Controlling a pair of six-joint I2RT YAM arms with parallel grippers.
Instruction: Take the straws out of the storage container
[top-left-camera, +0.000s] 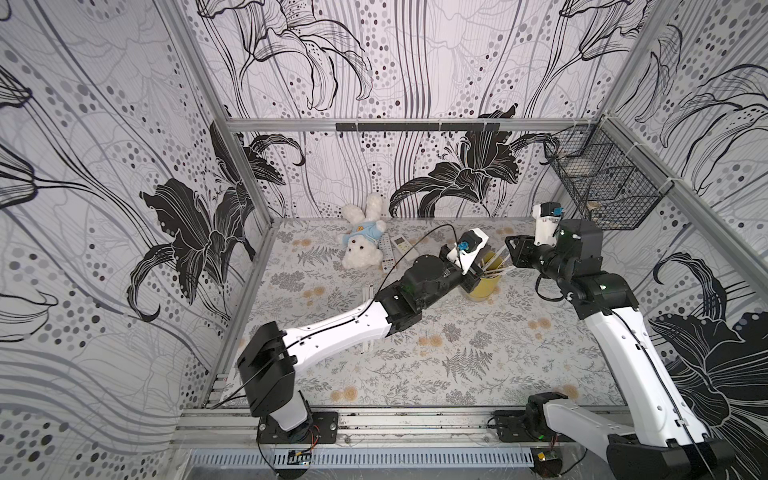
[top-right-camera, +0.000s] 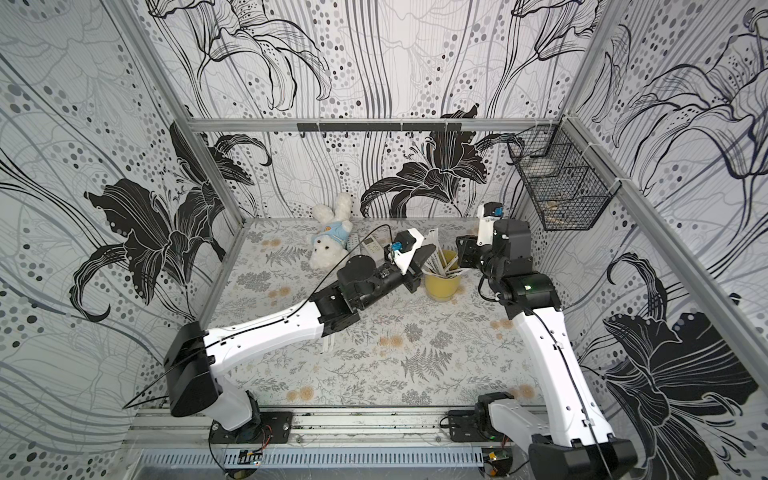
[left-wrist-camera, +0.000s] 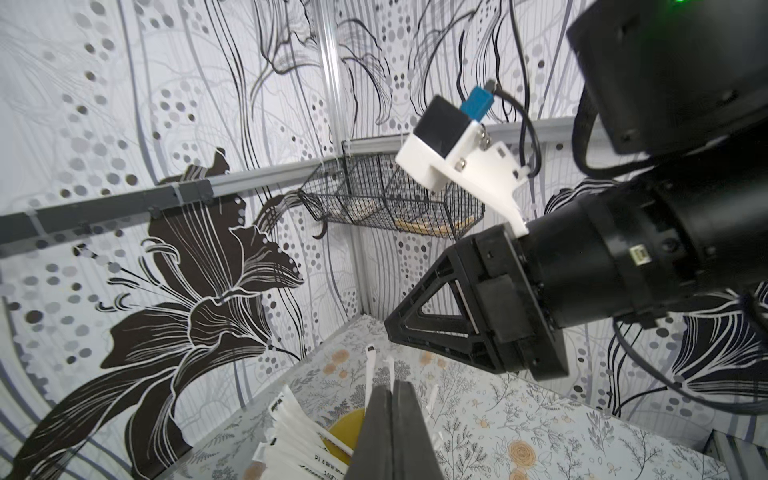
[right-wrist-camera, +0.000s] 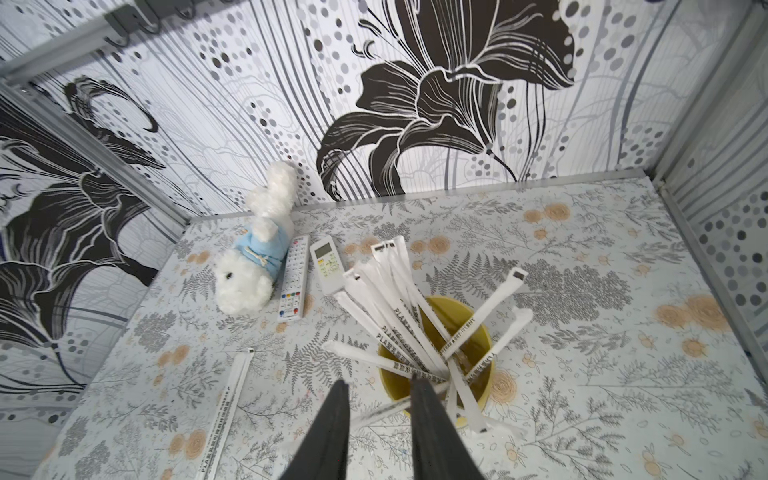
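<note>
In the right wrist view, a yellow container (right-wrist-camera: 453, 308) stands on the table with several white paper-wrapped straws (right-wrist-camera: 397, 316) fanning out over its rim. One wrapped straw (right-wrist-camera: 226, 408) lies apart on the table to the left. My left gripper is shut above the container, with straws (left-wrist-camera: 300, 432) showing behind and beside its fingers; I see nothing held between them. Open and empty, my right gripper hangs to the right of the container, facing it. The left arm partly covers the container in the top left view.
A white plush rabbit (right-wrist-camera: 244, 272), a white remote (right-wrist-camera: 293, 276) and a smaller remote (right-wrist-camera: 327, 264) lie at the back left. A black wire basket (top-left-camera: 608, 180) hangs at the right. The front of the table is clear. Both grippers are close together.
</note>
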